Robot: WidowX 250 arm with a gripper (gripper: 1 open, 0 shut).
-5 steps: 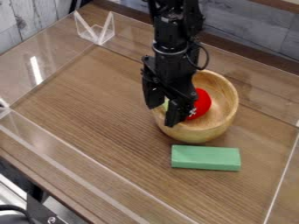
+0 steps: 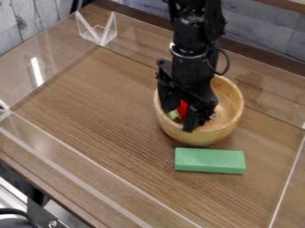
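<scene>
My black gripper (image 2: 191, 102) reaches down into a light wooden bowl (image 2: 215, 129) right of the table's middle, its fingers over a red object (image 2: 184, 108) and a small green item (image 2: 174, 115), both partly hidden by it. Whether it is open or shut on either is unclear. A flat green block (image 2: 210, 160) lies in front of the bowl.
The wooden table (image 2: 84, 134) is clear across the left and front. A clear V-shaped stand sits at the back left, near the table's edge.
The gripper has moved right and down over the red object, which is now more covered by it. The bowl and green block look unmoved.
</scene>
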